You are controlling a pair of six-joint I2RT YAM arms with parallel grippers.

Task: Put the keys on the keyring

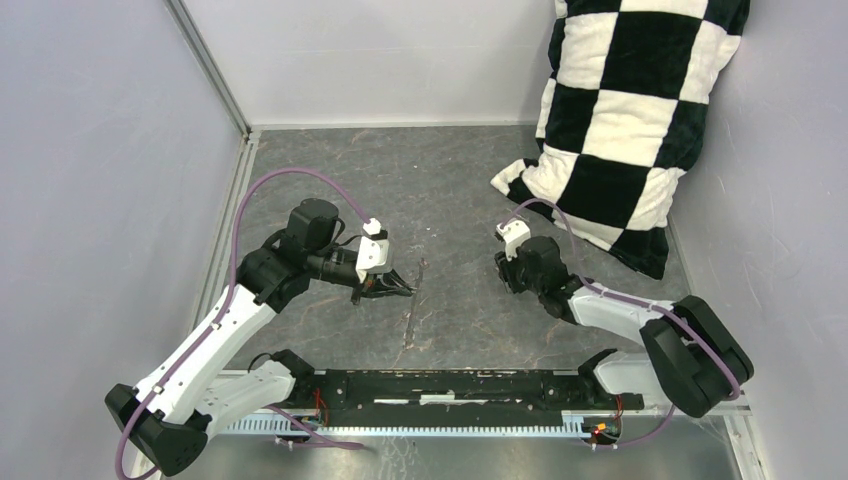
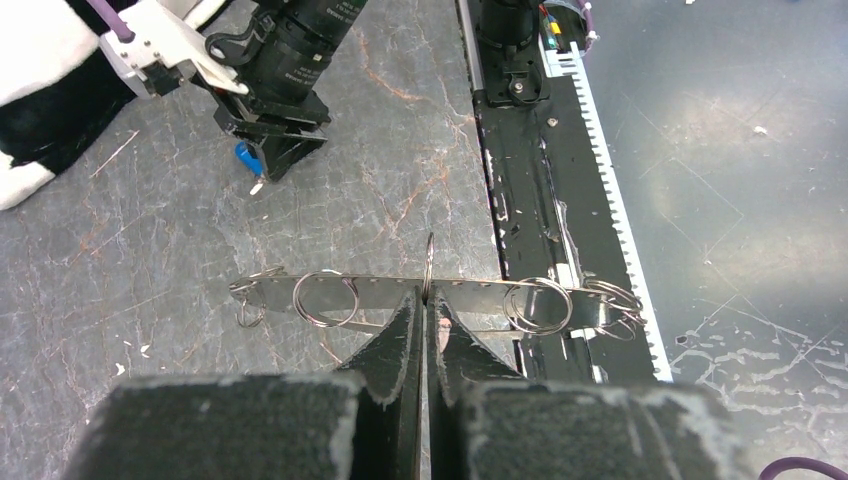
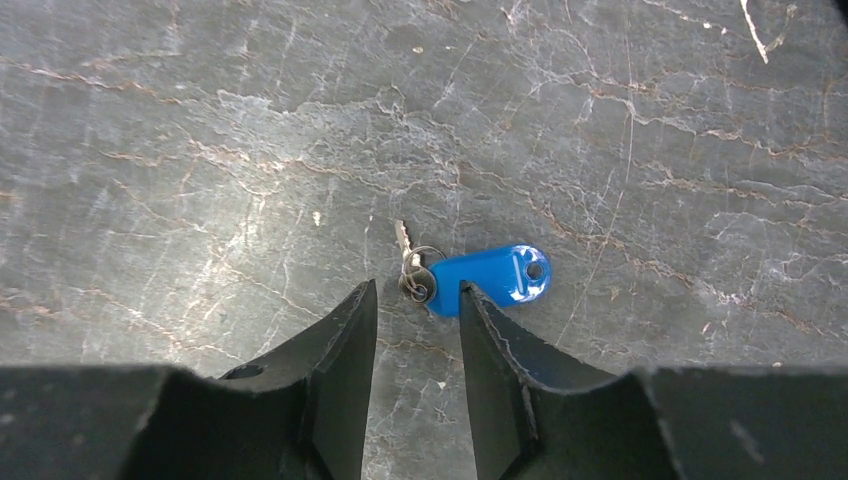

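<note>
My left gripper is shut on a wire ring at the middle of a long, flat metal strip [image 2: 385,292]. Wire rings [image 2: 327,299] hang along the strip, with several bunched at one end. From above, the strip [image 1: 412,310] looks like a thin line at the left fingertips. In the right wrist view, a blue key tag [image 3: 490,278] lies on the tabletop, a small key [image 3: 403,238] joined to it by a wire ring. My right gripper stands partly open over them, nothing gripped; one fingertip overlaps the tag's lower edge in view.
A black-and-white checkered cushion [image 1: 630,120] leans at the back right. The grey marbled tabletop [image 1: 400,180] is clear at the back and between the arms. A black rail [image 1: 450,388] runs along the front edge.
</note>
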